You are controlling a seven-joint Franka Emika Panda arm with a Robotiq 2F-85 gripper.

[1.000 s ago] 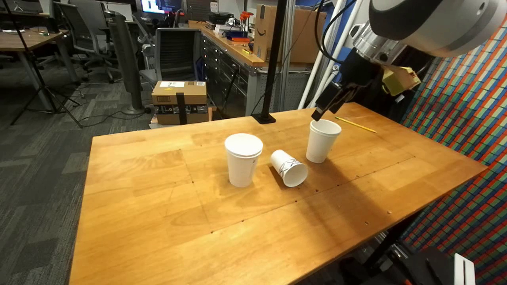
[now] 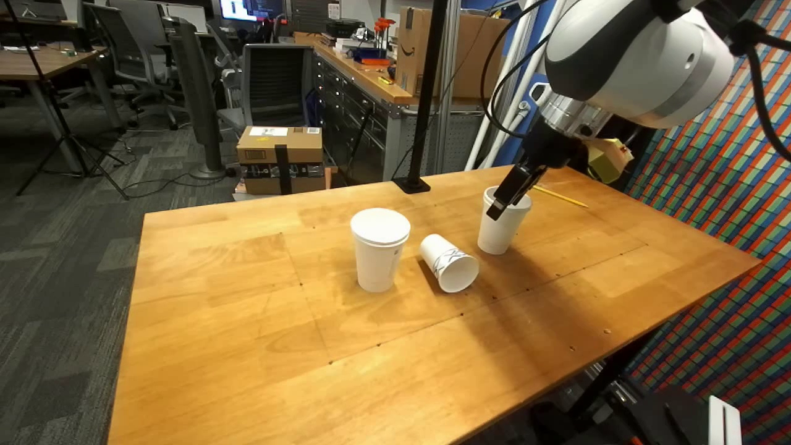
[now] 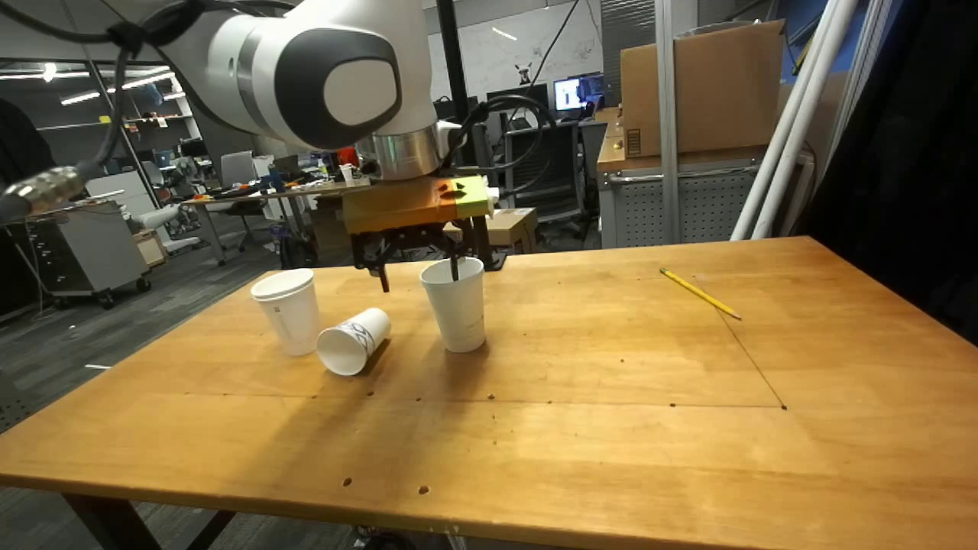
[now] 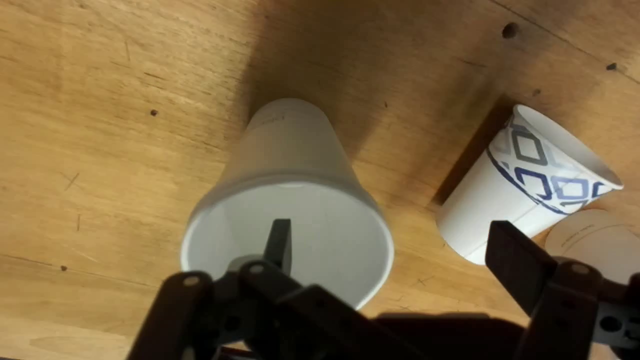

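Note:
An open white cup (image 2: pixel 499 231) stands upright on the table. My gripper (image 3: pixel 419 279) is open above it, tilted, with one finger (image 3: pixel 454 266) over or inside the cup's mouth and the other outside toward the fallen cup. From the wrist, that first finger (image 4: pixel 279 243) overlaps the upright cup's interior (image 4: pixel 324 240), and nothing is pinched between the two. A smaller patterned paper cup (image 4: pixel 510 186) lies on its side close by. Beyond it stands a taller white cup with a white lid (image 2: pixel 379 252), only partly visible in the wrist view.
A yellow pencil (image 3: pixel 701 293) lies on the table past the upright cup. A black post (image 2: pixel 412 184) rises at the table's back edge. The near part of the wooden table (image 2: pixel 282 371) is bare.
My open gripper has come down and to the left in exterior view 1, bringing a finger to the upright cup's mouth. The fallen cup has shifted very slightly; the other cups stay put.

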